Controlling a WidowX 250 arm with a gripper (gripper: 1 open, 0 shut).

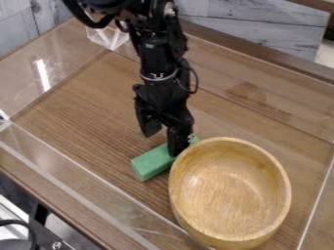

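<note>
My gripper [167, 132] points down over a green block [154, 165] that lies on the wooden table, its fingers at or just above the block's upper part. Whether the fingers are open or closed around the block is hard to see. A yellow round bowl [229, 195] sits to the right of the block, very close to it and partly in front of it.
The wooden table [72, 107] is clear at left and at the back right. A clear plastic object [107, 34] sits at the back left. A clear edge strip runs along the near left, with a dark cable at the bottom left corner.
</note>
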